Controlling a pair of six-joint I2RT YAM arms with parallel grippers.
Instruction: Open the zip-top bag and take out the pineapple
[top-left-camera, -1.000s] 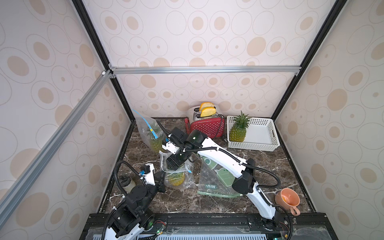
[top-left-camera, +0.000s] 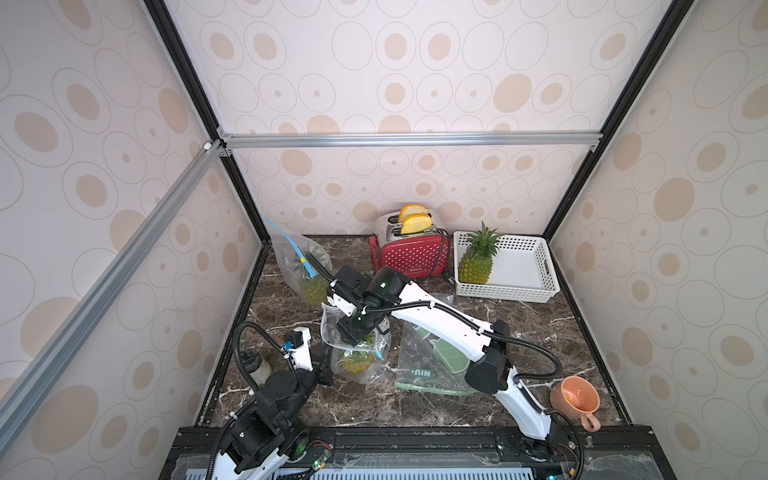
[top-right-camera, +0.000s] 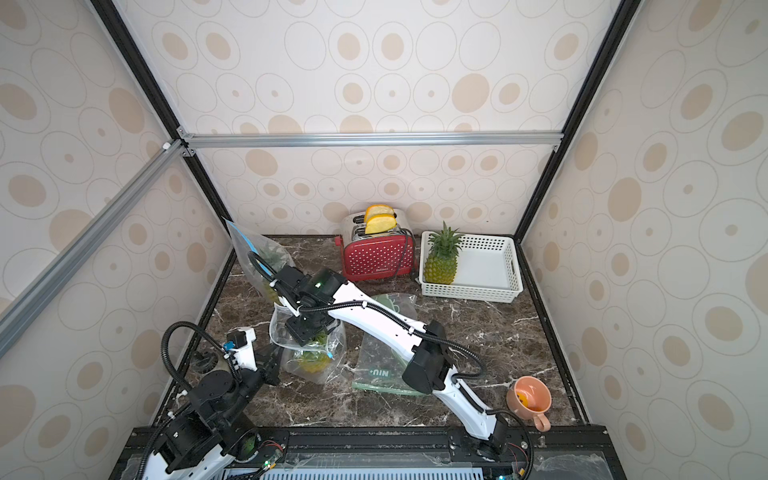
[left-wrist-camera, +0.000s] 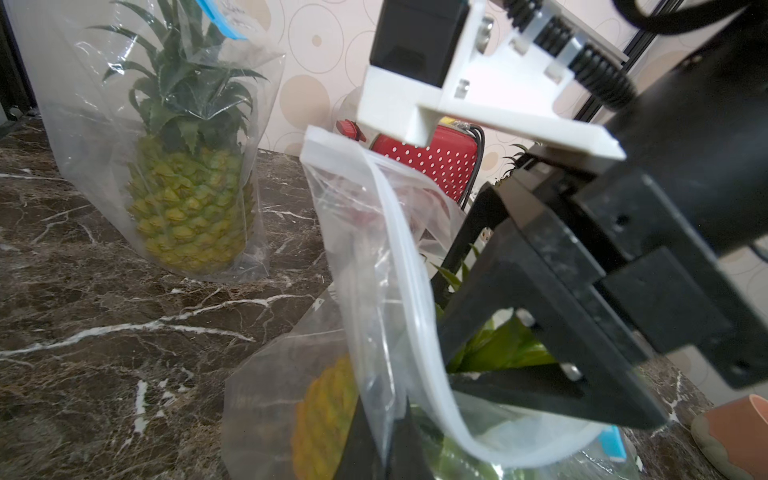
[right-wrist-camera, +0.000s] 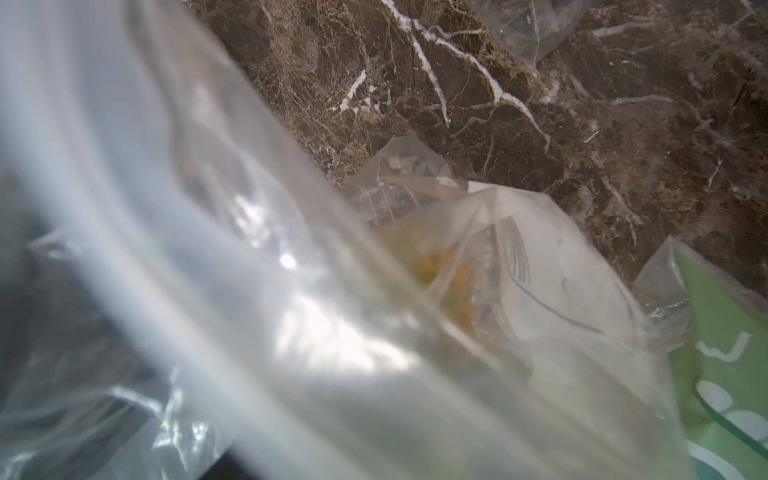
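Note:
A clear zip top bag (left-wrist-camera: 272, 400) lies on the marble counter with a pineapple (left-wrist-camera: 324, 424) inside. My left gripper is shut on one lip of this bag, with thin plastic between its fingers. Its white zip rim gapes toward my right gripper, whose fingers reach into the mouth and stand apart. Green leaves (left-wrist-camera: 508, 345) show behind and between those fingers; whether they touch is unclear. Blurred plastic and the bag's rim (right-wrist-camera: 120, 264) fill much of the right wrist view, hiding the right fingertips there.
Another bagged pineapple (left-wrist-camera: 188, 200) stands at the back left. A flat green-printed bag (top-left-camera: 432, 360) lies right of the opened one. Behind are a red toaster (top-left-camera: 412, 256) and a white basket (top-left-camera: 520, 280) holding a pineapple (top-left-camera: 477, 260). An orange mug (top-left-camera: 576, 396) stands front right.
My right gripper has shifted slightly right and toward the front at the bag's mouth. The bag and its pineapple have moved a little the same way. My left arm is nearly still.

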